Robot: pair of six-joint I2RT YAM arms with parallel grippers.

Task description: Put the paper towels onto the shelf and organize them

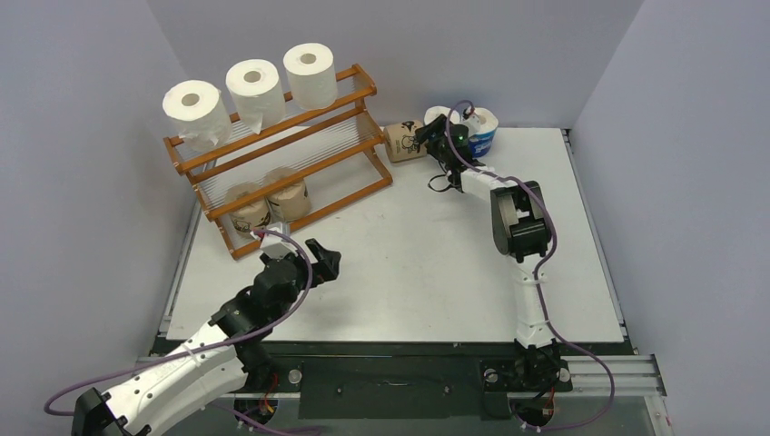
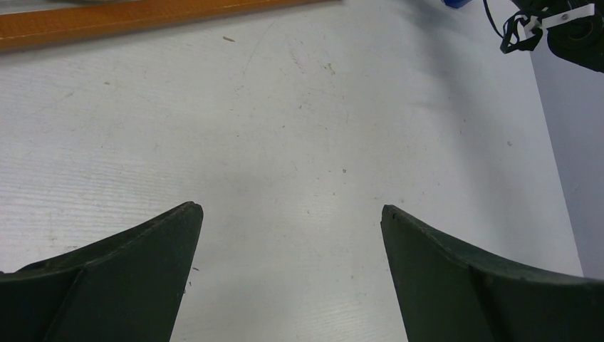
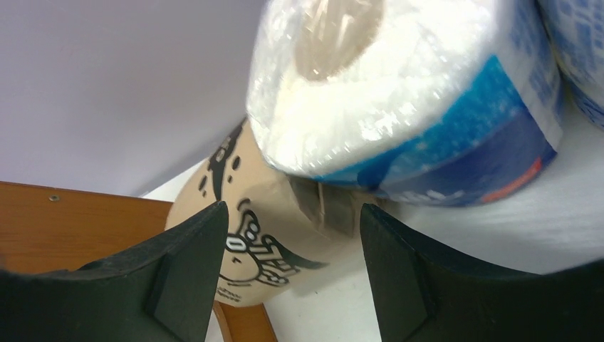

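Three white rolls (image 1: pixel 253 86) stand on the wooden shelf's (image 1: pixel 327 163) top tier; two brown-wrapped rolls (image 1: pixel 290 200) sit lower. At the back, a brown Kraft-wrapped roll (image 1: pixel 399 143) lies beside two blue-wrapped rolls (image 1: pixel 482 136). My open right gripper (image 1: pixel 423 133) is over them; in the right wrist view its fingers flank the brown roll (image 3: pixel 263 242), beneath a blue-and-white roll (image 3: pixel 399 92). My left gripper (image 1: pixel 322 256) is open at the front left, over bare table in its wrist view.
The table's middle and front (image 1: pixel 409 272) are clear. Walls enclose the back and both sides; the shelf's frame is left of the brown roll.
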